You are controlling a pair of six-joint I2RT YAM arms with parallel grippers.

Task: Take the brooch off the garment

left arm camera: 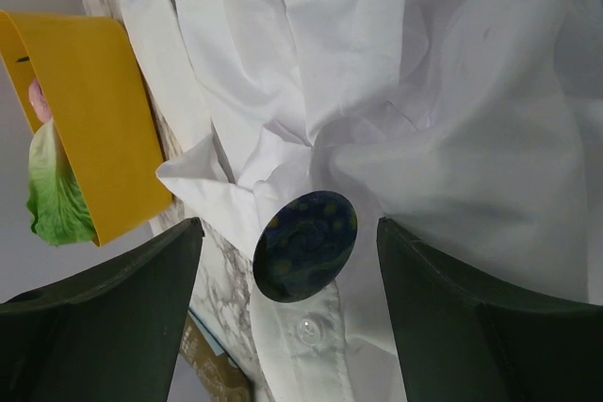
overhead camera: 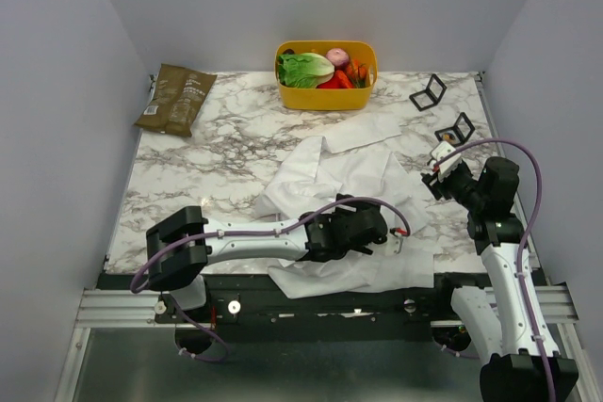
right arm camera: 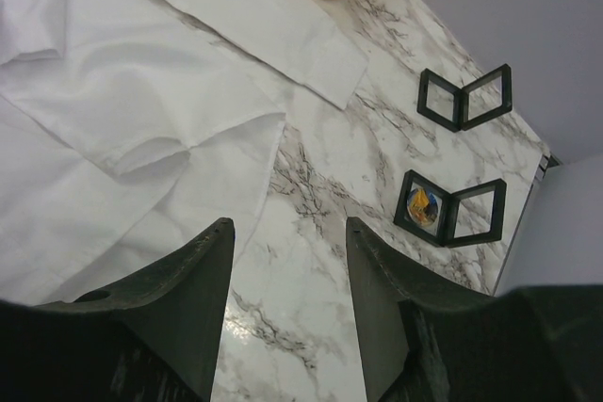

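A dark blue oval brooch (left arm camera: 303,248) lies on the white garment (left arm camera: 358,7) in the left wrist view, just above a clear button on a folded strip of the cloth. My left gripper is open, with one finger on each side of the brooch and gaps showing between. In the top view the left arm (overhead camera: 273,237) covers the brooch and much of the garment (overhead camera: 311,171). Over bare marble at the right, my right gripper stands open with nothing between its fingers; the garment (right arm camera: 141,110) spreads to its left.
A yellow bin (overhead camera: 325,99) of vegetables stands at the back centre, and a brown bag (overhead camera: 176,99) lies at the back left. Two black hinged frames (overhead camera: 429,92) sit at the right; the nearer frame (right arm camera: 422,207) holds a small colourful piece. Marble at the left is clear.
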